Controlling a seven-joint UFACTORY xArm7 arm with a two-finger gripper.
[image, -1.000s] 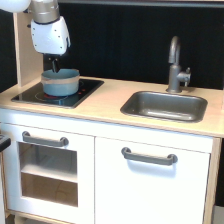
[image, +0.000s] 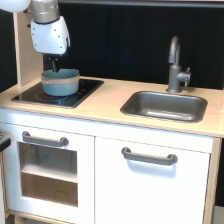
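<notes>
On the black stovetop at the left of the counter sits a blue-grey pot (image: 62, 86). My gripper (image: 54, 68) points down from a white wrist, its dark fingertips at the pot's far rim. The fingers are small and dark against the black wall, so whether they are open or shut, or touching the rim, does not show.
A black stovetop (image: 90, 88) lies under the pot. To the right are a metal sink (image: 165, 94) and a grey faucet (image: 177, 68). Clear wooden counter (image: 112, 104) separates stovetop and sink. Below are cabinet doors with grey handles (image: 150, 157).
The wrist appears very slightly lower than before. The pot stays on the stovetop with no clear shift.
</notes>
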